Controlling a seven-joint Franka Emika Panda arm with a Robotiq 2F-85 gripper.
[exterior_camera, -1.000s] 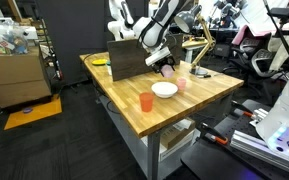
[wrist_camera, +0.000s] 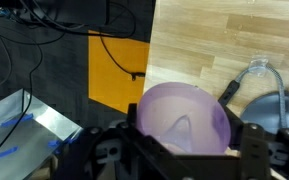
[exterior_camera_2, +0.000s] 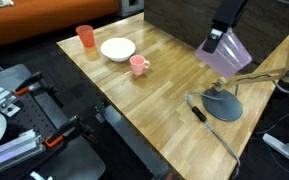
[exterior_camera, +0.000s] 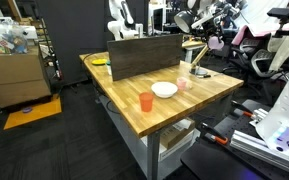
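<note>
A translucent pink cup-like container (exterior_camera_2: 224, 52) hangs tilted in the air, with my gripper (exterior_camera_2: 216, 33) shut on it. In the wrist view its round pink end (wrist_camera: 184, 118) fills the space between the dark fingers and hides part of the scene. Exterior view 1 puts the gripper (exterior_camera: 215, 30) and the pink container (exterior_camera: 215, 43) high over the table's far right end. Further along the table stand a pink mug (exterior_camera_2: 139, 65), a white bowl (exterior_camera_2: 117, 48) and a red-orange cup (exterior_camera_2: 85, 36), all clear of the gripper.
A round grey stand (exterior_camera_2: 222, 105) with a cable (exterior_camera_2: 213, 128) lies on the wooden table (exterior_camera_2: 164, 105) below the held container. A dark panel (exterior_camera: 144, 56) rises along one long side of the table. Bare wood lies between the mug and the stand.
My gripper has carried the pink container up and away to the right, from near the white bowl to the table's far end. The bowl, mug and red-orange cup stay put.
</note>
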